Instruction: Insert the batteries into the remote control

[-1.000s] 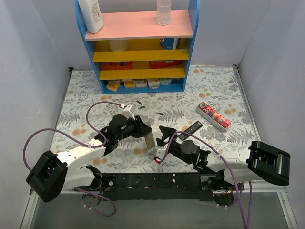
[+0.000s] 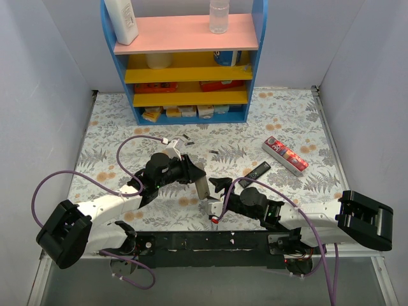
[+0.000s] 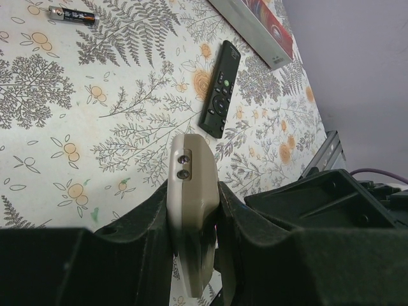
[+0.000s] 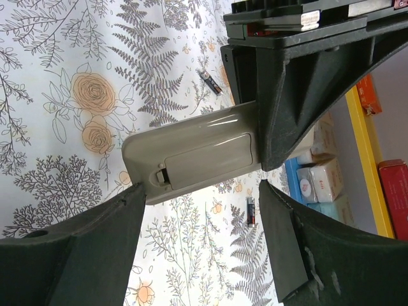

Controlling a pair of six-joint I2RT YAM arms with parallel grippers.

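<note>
A grey-beige remote control is held above the table, my left gripper shut on one end of it. In the right wrist view the remote shows its back, with the battery cover in place and a small latch at its free end. My right gripper is part open beside that side, nothing between its fingers; its left fingertip overlaps the latch end in view, and I cannot tell if it touches. Loose batteries lie on the table: two and another farther off.
A black remote and a red-and-white box lie on the right of the table. The shelf unit stands at the back. Open tabletop lies at the left.
My right gripper has moved slightly toward the table's front edge and right. The left gripper and the held remote have barely shifted.
</note>
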